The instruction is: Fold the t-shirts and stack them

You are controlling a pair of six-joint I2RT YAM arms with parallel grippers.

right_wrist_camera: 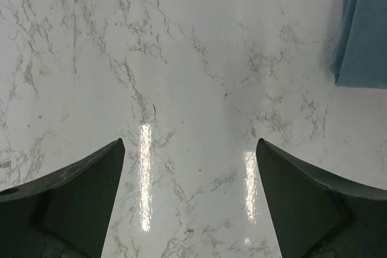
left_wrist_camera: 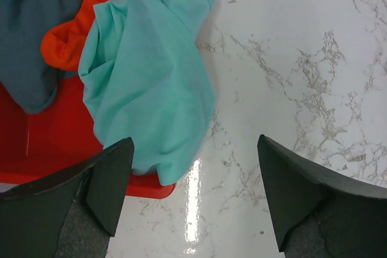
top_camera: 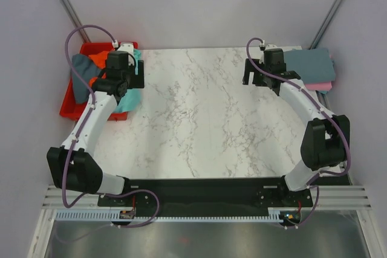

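Observation:
Crumpled shirts fill the red bin (top_camera: 68, 106) at the back left: a dark grey-blue shirt (top_camera: 80, 78), an orange shirt (top_camera: 98, 58) and a turquoise shirt (top_camera: 130, 101). In the left wrist view the turquoise shirt (left_wrist_camera: 163, 80) hangs over the bin's rim onto the table. My left gripper (top_camera: 136, 75) is above the bin's right side, open, with no cloth between its fingers. Folded shirts lie stacked at the back right, a grey-blue one (top_camera: 308, 66) on top and a pink edge (top_camera: 320, 87) below. Left of that stack, my right gripper (top_camera: 253, 72) stands open and empty over bare table.
The white marbled table (top_camera: 190, 113) is clear between the two arms. Side walls stand close to the bin on the left and the folded stack on the right. In the right wrist view, the grey-blue stack (right_wrist_camera: 369, 46) shows only at the upper right.

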